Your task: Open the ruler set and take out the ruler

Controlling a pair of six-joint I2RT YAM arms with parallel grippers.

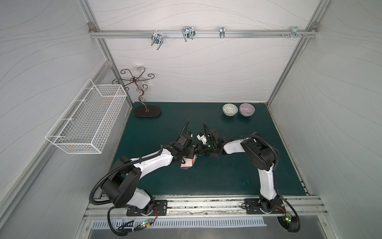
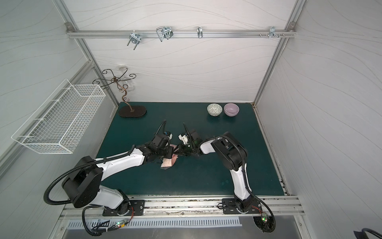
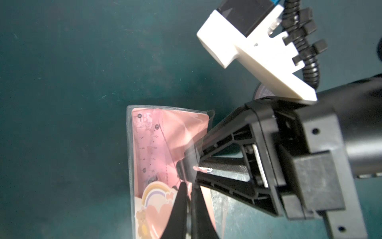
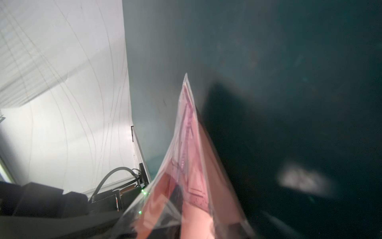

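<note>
The pink ruler set [image 3: 159, 211] in its clear pouch is between both grippers near the table's middle. A pink ruler [image 3: 145, 151] shows through the plastic. In the left wrist view my left gripper is shut at the pouch's lower middle, with any thin plastic between its tips hard to see. My right gripper reaches in from the right at the pouch's edge; its fingertips are behind plastic, their opening unclear. In the right wrist view the pouch [image 4: 193, 155] rises to a point close before the camera.
Two bowls [image 1: 229, 109] [image 1: 246, 110] stand at the back right of the green table [image 1: 258, 175]. A metal stand [image 1: 147, 111] is at the back left, and a wire basket [image 1: 87, 119] hangs on the left wall.
</note>
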